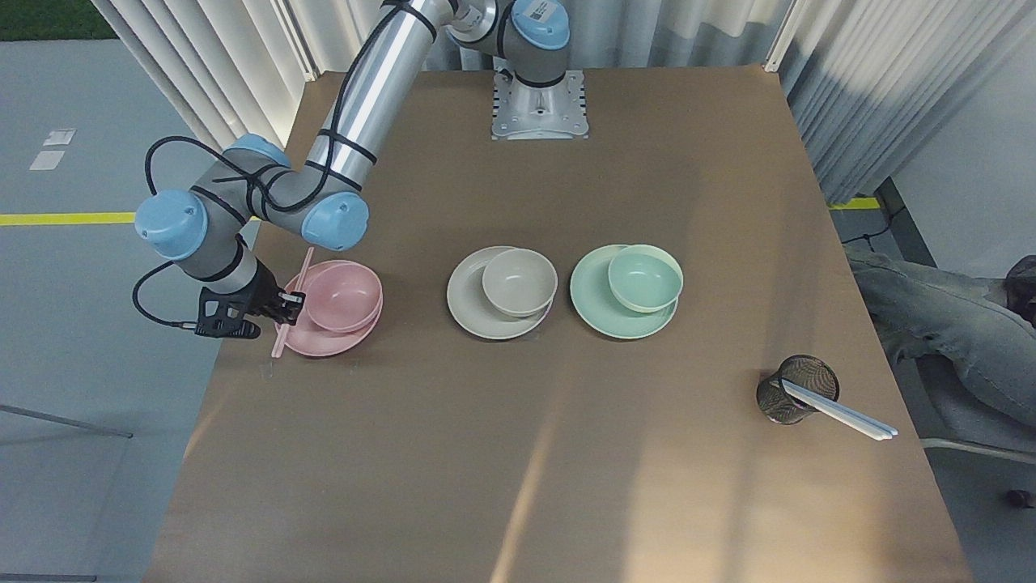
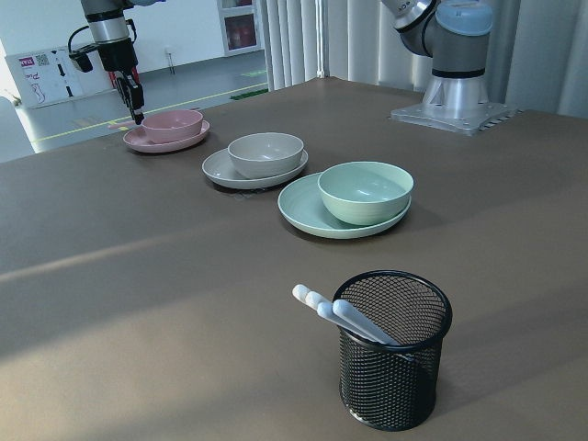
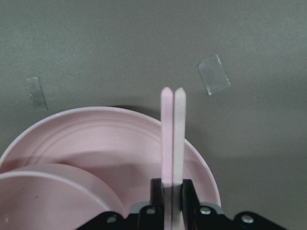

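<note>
My gripper (image 1: 289, 309) is shut on a pair of pale pink chopsticks (image 3: 167, 134) held side by side over the edge of the pink plate (image 3: 115, 124). The pink bowl (image 1: 345, 291) sits on that plate at the left of the table; in the wrist view it lies to the left of the chopsticks. In the camera left view the gripper (image 2: 136, 115) is at the far end, just by the pink dishes.
A white bowl (image 1: 520, 277) on a plate and a mint bowl (image 1: 646, 272) on a plate stand to the right. A mesh cup (image 1: 777, 398) with pale chopsticks (image 1: 845, 413) is at front right. The table's front is otherwise clear.
</note>
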